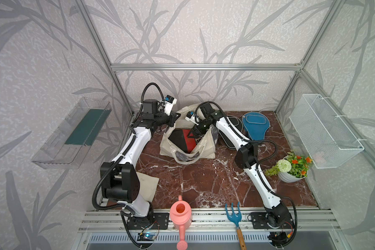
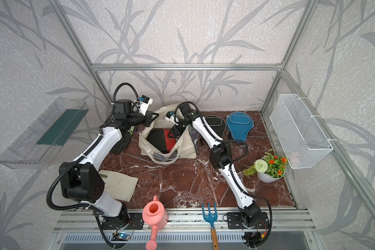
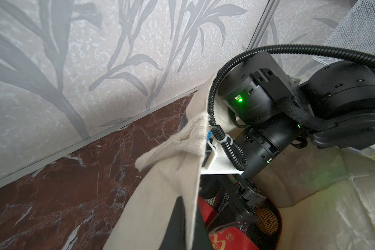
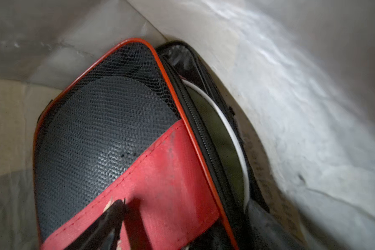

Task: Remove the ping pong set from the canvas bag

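The canvas bag stands mouth-up at the back middle of the table. Inside it lies the ping pong set, a black mesh and red case with orange piping; its zipped side is shut, with a green, white-edged item beside it. In the left wrist view, my left gripper is shut on the bag's cream rim, with cloth between its fingers. My right gripper reaches down into the bag. Its fingers are apart, one over the red panel and the other, blurred, past the zipped side; they straddle part of the case. Whether they touch it is unclear.
Black and blue paddle-shaped items lie right of the bag. A flower pot stands at the right, a beige cloth lies at the left. A pink watering can and fork sit at the front. The front-middle table is clear.
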